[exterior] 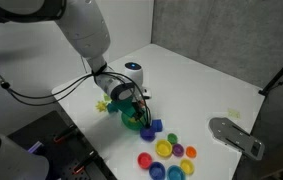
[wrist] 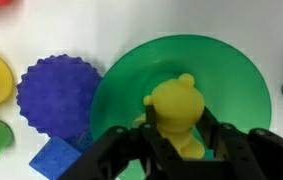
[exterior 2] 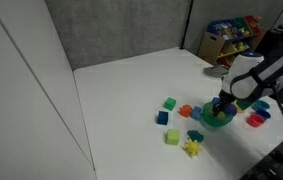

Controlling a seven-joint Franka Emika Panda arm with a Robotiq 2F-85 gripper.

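Note:
A yellow bear-like toy point(wrist: 176, 104) is over or in a round green bowl point(wrist: 244, 80) in the wrist view. My gripper has one finger on each side of the toy; whether the fingers press on it cannot be told. In exterior view 1 the gripper point(exterior: 141, 118) reaches down at the green bowl point(exterior: 127, 119), and its fingertips are hard to make out. Exterior view 2 shows the green bowl point(exterior 2: 209, 119) under the arm.
A purple scalloped cup point(wrist: 57, 97) and a blue block point(wrist: 55, 158) stand beside the bowl. Several coloured cups, such as a red cup point(exterior: 145, 160), lie nearer the front. A grey metal tray point(exterior: 238, 137) is at right. The table's far side is clear.

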